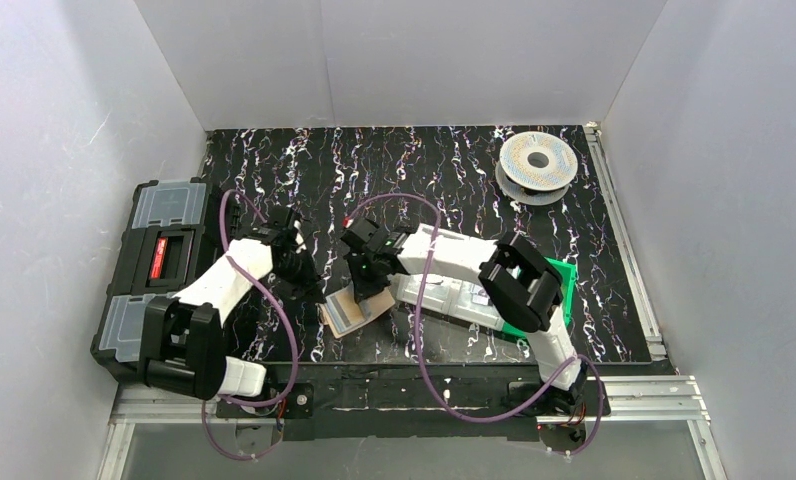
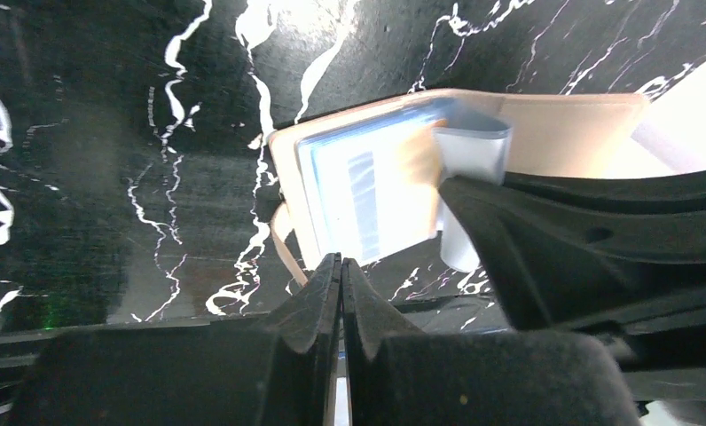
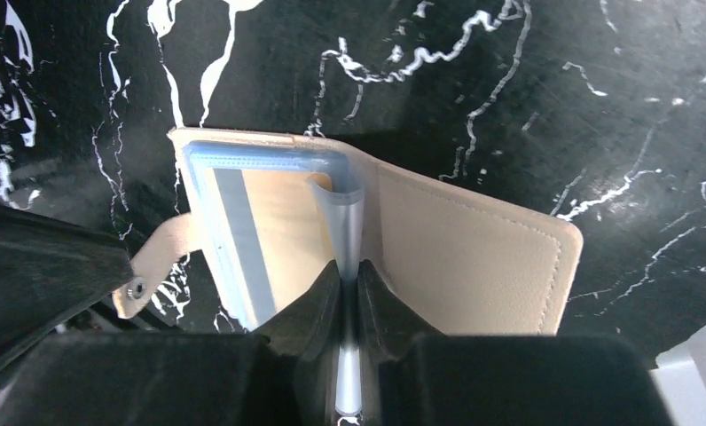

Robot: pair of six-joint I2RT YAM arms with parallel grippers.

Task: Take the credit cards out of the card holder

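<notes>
The beige card holder [image 1: 381, 303] lies opened out on the table below both grippers. Under clear blue-edged plastic, a pale card with a grey stripe [image 3: 239, 222] shows on its left side. My right gripper is shut on a clear plastic sleeve [image 3: 342, 217], which stands raised and bent near the holder's fold. Fingertips together, my left gripper is at the holder's near-left corner, beside its strap [image 2: 286, 240], with nothing visible between them. Whether it touches the holder cannot be told. The right gripper's fingers hide part of the sleeve.
A black toolbox [image 1: 154, 265] stands along the left side. White trays [image 1: 474, 300] and a green bin [image 1: 568, 285] lie partly under my right arm. At the back right sits a spool [image 1: 514, 150]; the back middle of the table is clear.
</notes>
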